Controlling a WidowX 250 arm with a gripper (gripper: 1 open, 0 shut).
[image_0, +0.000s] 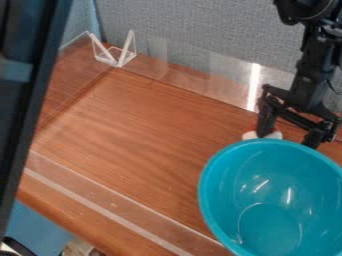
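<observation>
My gripper hangs at the right, open, its black fingers reaching down around a small white object just behind the rim of a large teal bowl. The white object is mostly hidden by the bowl and the fingers, so I cannot tell whether the fingers touch it.
The wooden table is clear in its middle and left. A clear plastic piece stands at the back left. A grey padded wall runs behind. A dark vertical shape fills the left edge.
</observation>
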